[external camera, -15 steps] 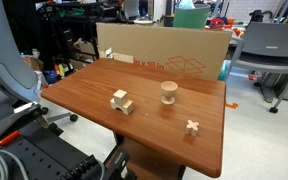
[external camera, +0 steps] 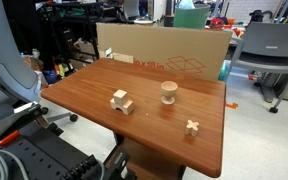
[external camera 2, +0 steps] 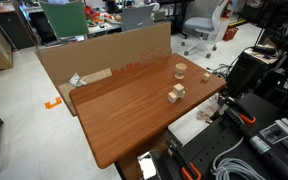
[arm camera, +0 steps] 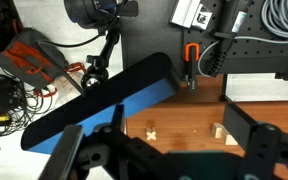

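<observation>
A pale cup (external camera: pixel 168 92) stands on the wooden table (external camera: pixel 79 93), right of its middle. Nearer the front edge, a few light wooden blocks (external camera: pixel 121 102) sit together, one on top. A small cross-shaped piece (external camera: pixel 192 128) lies at the front right. From the other side, the cup (external camera 2: pixel 180 71), blocks (external camera 2: pixel 176 93) and cross piece (external camera 2: pixel 206 76) show in the same arrangement. In the wrist view my gripper has its dark fingers wide apart, nothing between them; a strip of wooden tabletop and pale pieces (arm camera: pixel 224 133) appear below. Neither exterior view shows the gripper.
A cardboard panel (external camera: pixel 169 52) stands along the table's back edge. Grey chair (external camera: pixel 269 45) stands behind at right. Cables (external camera 2: pixel 239 165) and dark equipment occupy the robot's side. The table's far left part is bare.
</observation>
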